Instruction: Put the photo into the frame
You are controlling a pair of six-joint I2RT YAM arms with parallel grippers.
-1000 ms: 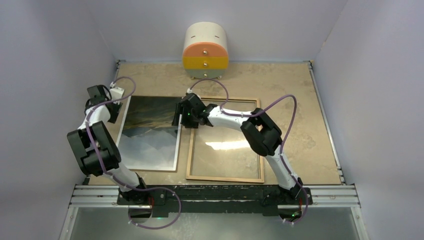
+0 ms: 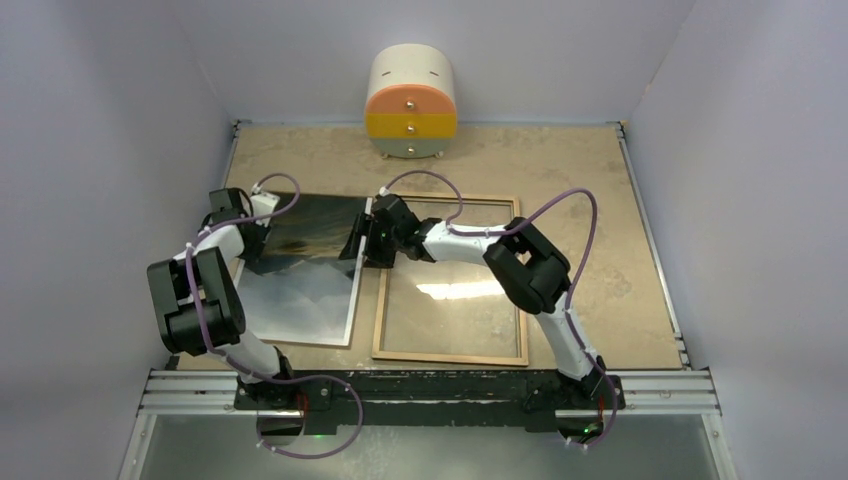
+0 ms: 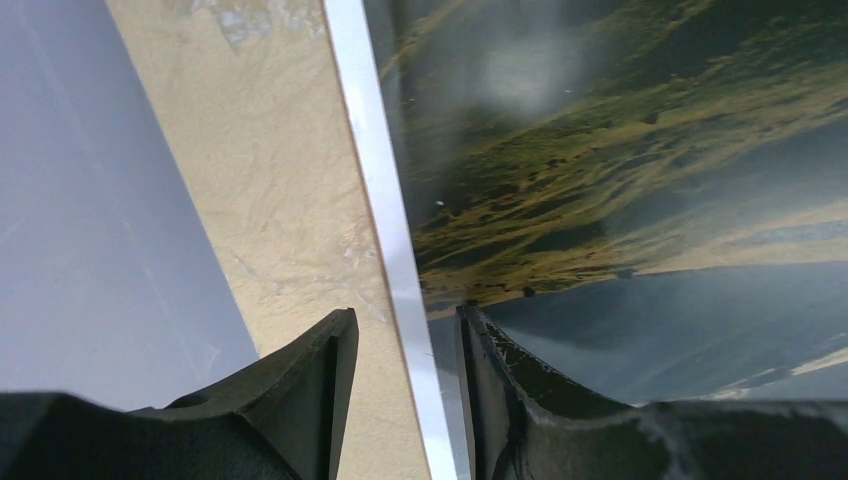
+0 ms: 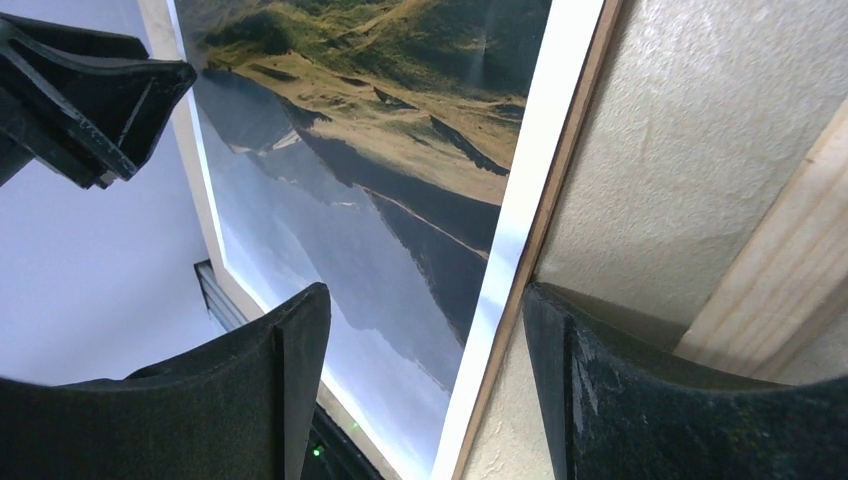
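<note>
The photo [image 2: 305,297], a landscape with a white border, lies flat on the left of the table. Right beside it rests the empty wooden frame [image 2: 450,358], through which the tabletop shows. My left gripper is part open at the photo's left edge, one finger on each side of the white border. Over the photo's right edge my right gripper stands open, with the white border and its brown side running between the fingers. Whether any finger touches the photo cannot be told.
A small rounded chest of drawers [image 2: 410,112] stands at the back against the wall. To the right of the frame the table [image 2: 610,280] is bare. Side walls close in on both sides.
My left gripper has come rightward and toward the front, from beside the photo onto its left edge. The right gripper has shifted very slightly toward the front. The photo and frame look nearly unmoved.
</note>
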